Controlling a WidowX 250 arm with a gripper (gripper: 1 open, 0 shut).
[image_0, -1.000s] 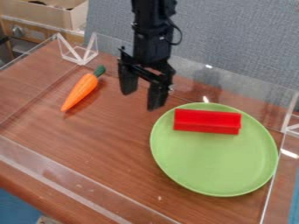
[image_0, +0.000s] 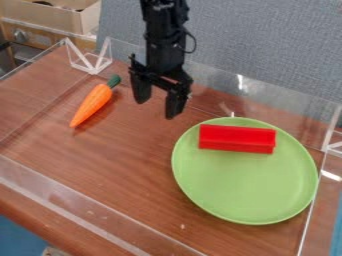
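Note:
My black gripper (image_0: 159, 86) hangs at the top middle, open, fingers pointing down over the bare wooden table with nothing between them. An orange carrot (image_0: 92, 103) with a green top lies to its left on the table. A red block (image_0: 237, 139) lies on the upper half of a green plate (image_0: 243, 200) at the right, below and to the right of my gripper.
A clear low wall (image_0: 291, 98) borders the wooden table (image_0: 127, 165), with white brackets at the back left and right. A grey panel stands behind. The middle and front-left of the table are free.
My gripper has shifted a little to the left over the last second. The carrot, plate and red block have stayed where they were.

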